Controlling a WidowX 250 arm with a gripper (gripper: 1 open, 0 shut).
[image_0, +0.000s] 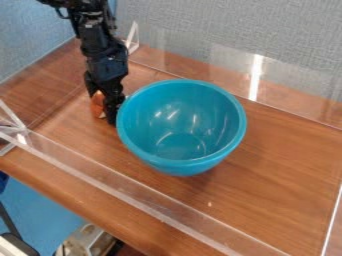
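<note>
My black gripper reaches down from the top left to just left of a large teal bowl. It is low, over a small orange object that is mostly hidden behind it. Whether the fingers touch that object cannot be seen clearly, and the fingers are hard to make out against the dark arm.
The wooden table is clear to the right of and in front of the bowl. A grey wall stands at the back. At the front left the table edge drops to a blue floor.
</note>
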